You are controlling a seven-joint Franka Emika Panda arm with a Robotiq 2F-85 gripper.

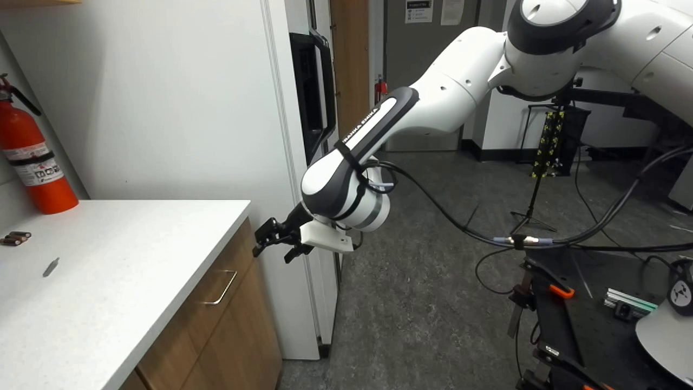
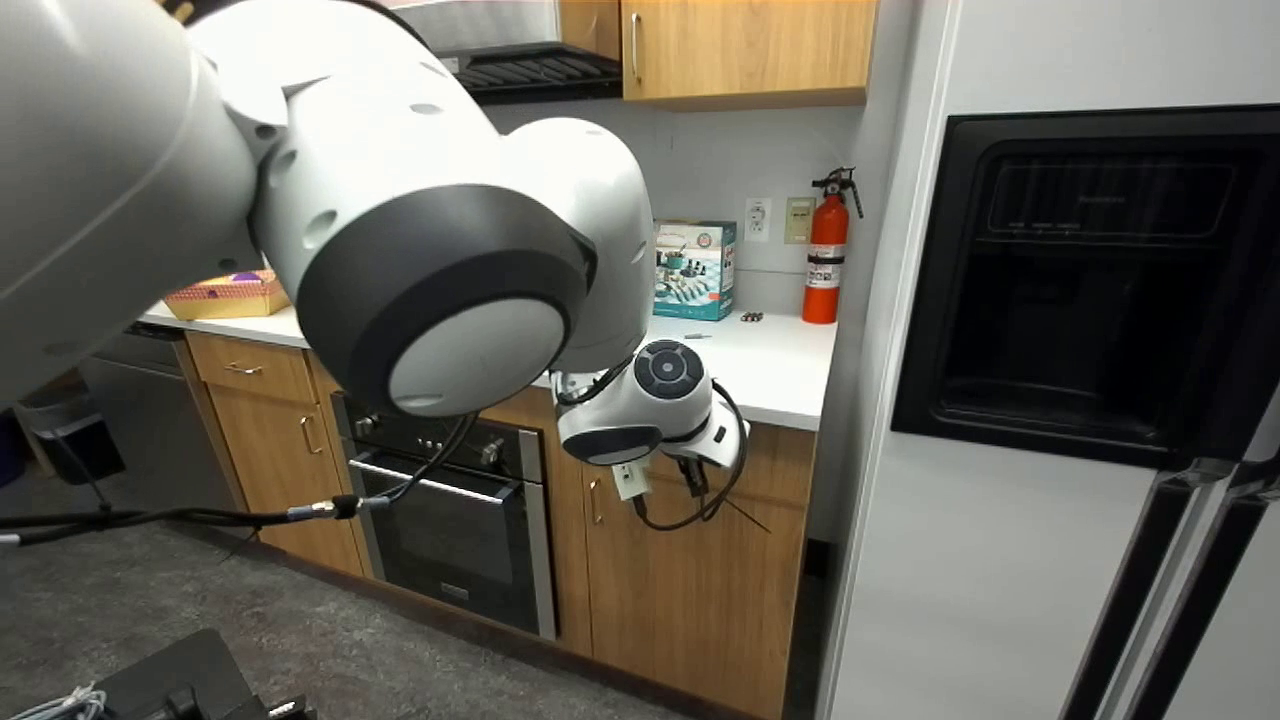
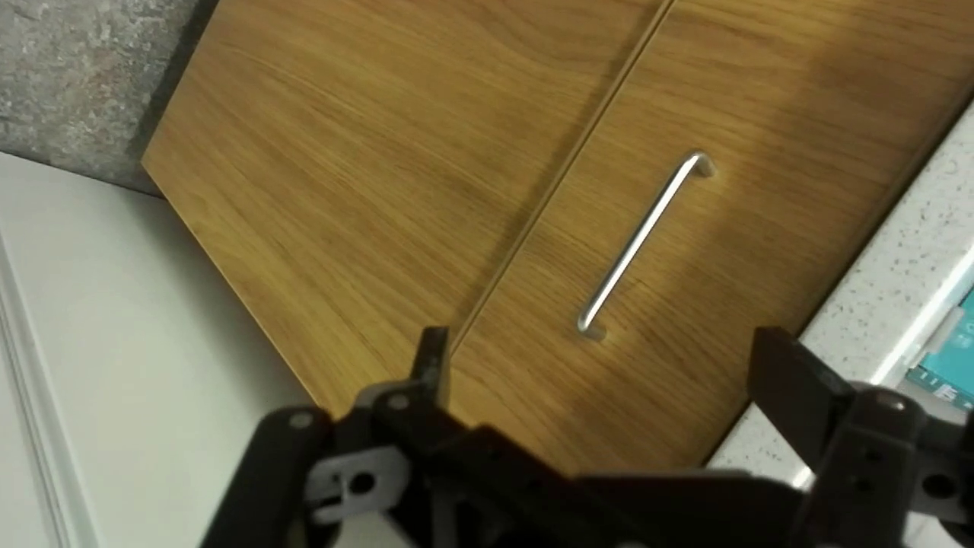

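Observation:
My gripper point(image 1: 271, 255) hangs in the air in front of the counter's end, close to its front corner. In the wrist view the two black fingertips point(image 3: 792, 383) stand wide apart, so the gripper is open and holds nothing. Ahead of it is a wooden drawer front point(image 3: 730, 265) with a slim silver handle point(image 3: 639, 246), which appears between and beyond the fingers without contact. The drawer is closed, and in exterior view 1 its handle point(image 1: 222, 288) lies left of the gripper. The arm hides the fingers in exterior view 2.
The white countertop point(image 1: 143, 260) juts out above the drawer. On it are several batteries point(image 1: 15, 238), a small grey item point(image 1: 51, 267), a fire extinguisher point(image 1: 36, 156) and a teal box point(image 2: 696, 266). A refrigerator point(image 2: 1020, 540) stands beside the counter. Open floor point(image 1: 403, 292) lies right of the gripper.

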